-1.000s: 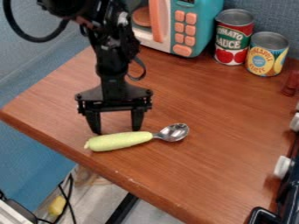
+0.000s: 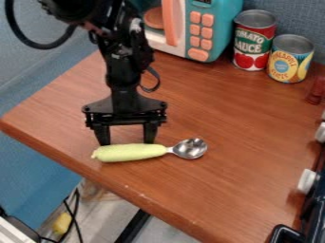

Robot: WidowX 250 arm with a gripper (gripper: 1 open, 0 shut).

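The black gripper (image 2: 125,135) hangs over the left part of the wooden table, its two fingers open and pointing down, just above a spoon (image 2: 131,152) with a pale yellow handle. The spoon lies flat, its metal bowl (image 2: 189,148) toward the right. Whether the fingertips touch the handle is hard to tell.
A teal toy microwave (image 2: 206,28), a tomato can (image 2: 253,43) and a second can (image 2: 290,61) stand at the back. A small red bottle (image 2: 316,93) and a black appliance (image 2: 305,209) are at the right edge. The middle of the wooden table (image 2: 229,114) is clear.
The spoon has turned slightly, its bowl moving a little to the front.
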